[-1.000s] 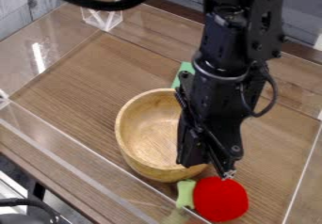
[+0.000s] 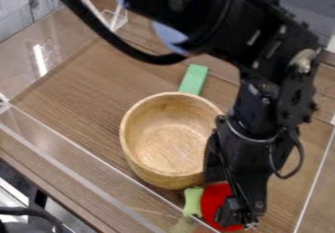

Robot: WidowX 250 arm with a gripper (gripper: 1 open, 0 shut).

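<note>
My gripper (image 2: 236, 200) is low at the lower right, over a red round object (image 2: 217, 215) that it largely covers; whether its fingers are around the object is hard to tell. A pale green piece (image 2: 193, 202) lies just left of the red object. A tan wooden bowl (image 2: 155, 147) sits to the left of the gripper, and its inside looks empty where visible.
A green block (image 2: 194, 78) lies behind the bowl. The wooden surface (image 2: 92, 90) to the left is clear. A transparent edge runs along the lower left, with dark cables beyond. A blue shape at the top is partly hidden by the arm.
My gripper has moved down from over the bowl's right side onto the red object, which it now mostly hides. The bowl has not visibly moved.
</note>
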